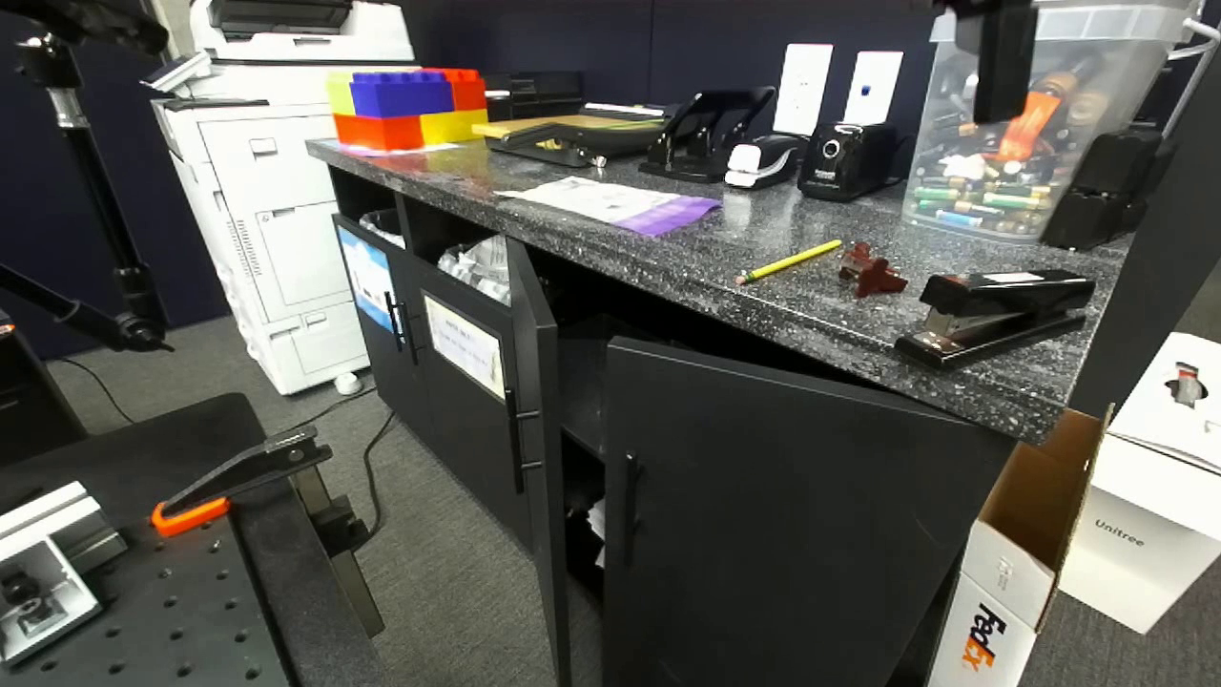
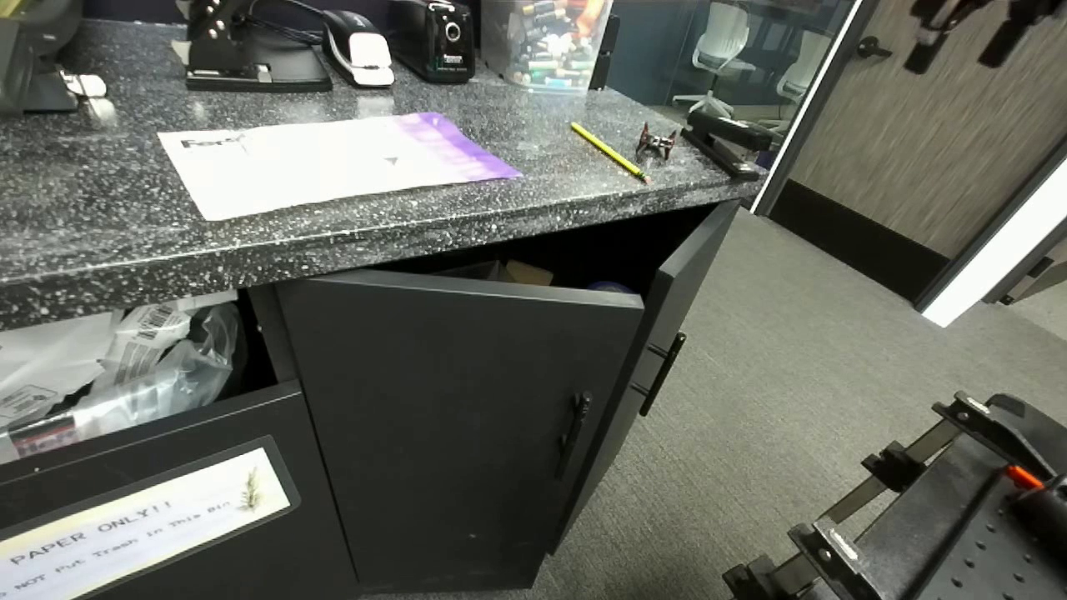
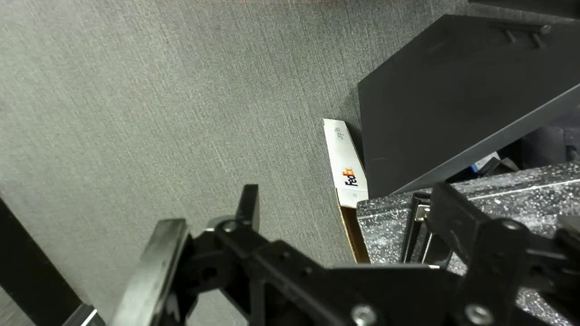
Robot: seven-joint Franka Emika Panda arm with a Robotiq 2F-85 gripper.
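Observation:
My gripper is open, its two fingers wide apart and nothing between them. In exterior view 2 the gripper (image 2: 960,52) hangs at the top right, to the right of the counter. Only a dark finger (image 1: 1007,69) shows in exterior view 1, overlapping the clear tub. Along the counter's near right end lie a yellow pencil (image 1: 790,262), a dark red clip (image 1: 872,273) and a black stapler (image 1: 998,315). In the wrist view the stapler (image 3: 427,233) is partly hidden behind the gripper. Two black cabinet doors, a left one (image 2: 470,430) and a right one (image 1: 790,515), stand ajar.
A clear tub of batteries (image 1: 996,137), a pencil sharpener (image 1: 848,160) and a purple-edged paper (image 1: 618,204) occupy the counter (image 1: 733,246). An open FedEx box (image 1: 1002,584) stands by the right door. Grey carpet (image 3: 163,108) lies clear in the wrist view.

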